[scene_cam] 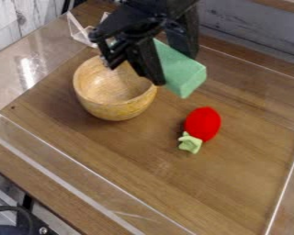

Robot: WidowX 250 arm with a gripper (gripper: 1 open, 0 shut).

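My black gripper (154, 57) is shut on a light green block (182, 73), held in the air at the upper middle, just right of a round wooden bowl (110, 103) and partly over its rim. A red object with a pale green leafy top, like a strawberry or radish (201, 125), lies on the wooden table (137, 170) below and right of the block.
A clear plastic item at the upper left is partly hidden behind the arm. The table's front and right are clear. Its left edge and a rail run diagonally at lower left, with a dark cable (15, 211) beyond.
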